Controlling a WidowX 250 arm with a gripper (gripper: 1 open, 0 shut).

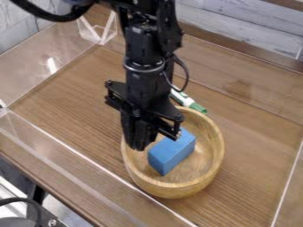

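The black gripper (pixel 142 129) hangs over the left side of a round tan bowl (pixel 169 183), its fingers pointing down; whether they hold anything is hard to make out. A blue block (pixel 171 154) lies tilted in the bowl, to the right of the fingers and largely uncovered.
A green and white pen-like object (pixel 192 105) lies behind the bowl, partly hidden by the arm. The wooden tabletop (pixel 71 106) is clear to the left and right. A cable runs at the bottom left.
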